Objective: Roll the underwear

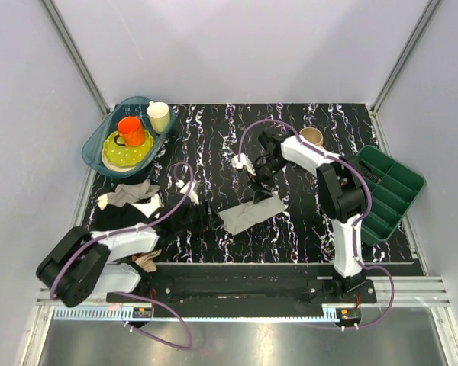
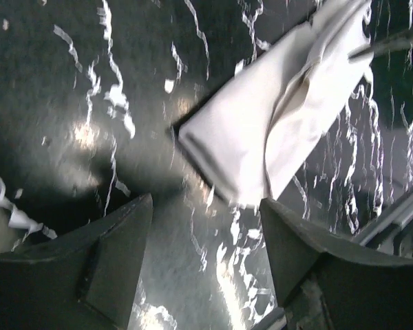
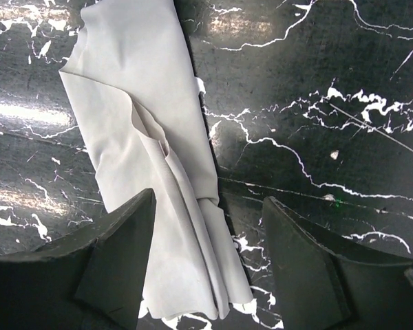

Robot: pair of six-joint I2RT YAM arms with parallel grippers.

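Note:
The underwear is a pale grey cloth folded into a long strip on the black marbled table, with a lengthwise fold of fabric along its middle. Just off its left end, my left gripper is low over the table, its fingers apart; in the left wrist view the cloth lies beyond the fingertips and nothing is between them. My right gripper hovers over the right part of the strip. Its fingers are wide apart, with one above the cloth and the other over bare table.
To the left is a heap of clothes, partly under my left arm. A blue basket holding cups and a plate stands at the back left. On the right sits a green divided box, with a tan cup behind. Table is clear at back centre.

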